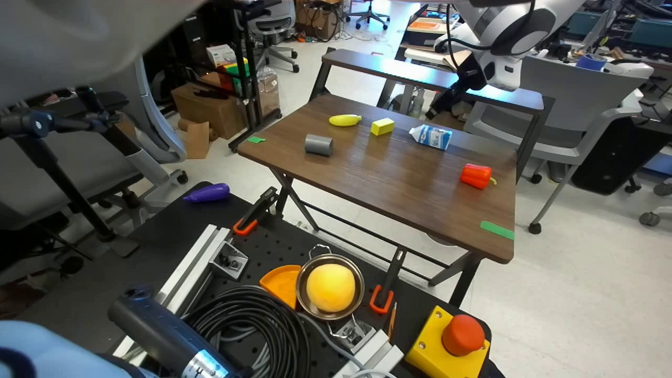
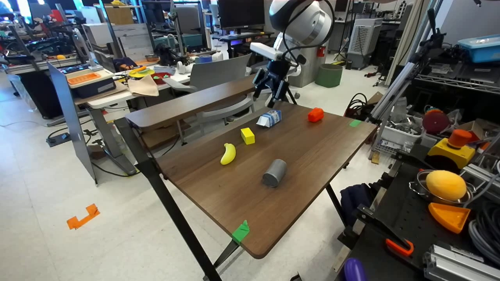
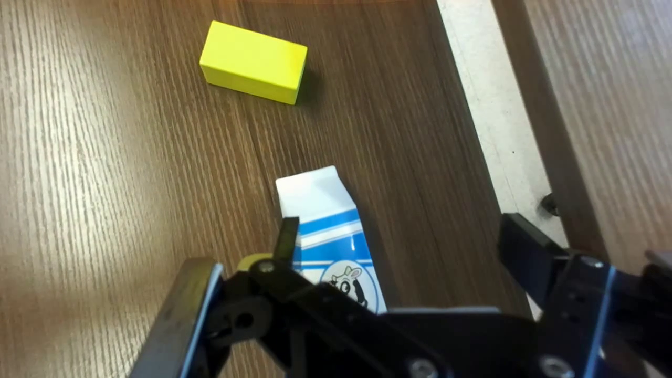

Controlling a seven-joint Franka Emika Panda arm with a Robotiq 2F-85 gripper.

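Note:
My gripper is open, its fingers wide apart, with nothing held. In exterior view 2 it hangs just above the far side of the brown table (image 2: 309, 140), close to a blue and white milk carton (image 2: 270, 118). The carton (image 3: 340, 233) lies on its side; in the wrist view one finger (image 3: 287, 242) overlaps its left edge, and the gripper body hides its lower end. Also on the table are a yellow block (image 1: 382, 126), a yellow banana (image 1: 345, 119), a grey cylinder (image 1: 318, 145) and a red pepper (image 1: 476, 176).
A raised shelf (image 1: 378, 66) runs along the table's far edge, near the gripper. The cart (image 1: 252, 277) in front carries clamps, coiled cable, a pan (image 1: 302, 296) with a yellow ball, and a red stop button (image 1: 463, 335). The table's middle is clear.

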